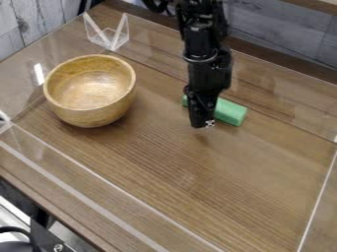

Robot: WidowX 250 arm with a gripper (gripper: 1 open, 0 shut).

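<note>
The black gripper point(204, 115) points down over the middle of the wooden table point(171, 187), its tips at the left end of a green block point(227, 112). The block lies on the table, partly hidden behind the gripper. I cannot tell whether the fingers touch it or how far apart they stand.
A wooden bowl point(90, 91) stands on the left. A white wire or plastic holder point(102, 31) is at the back left. The front and right of the table are clear.
</note>
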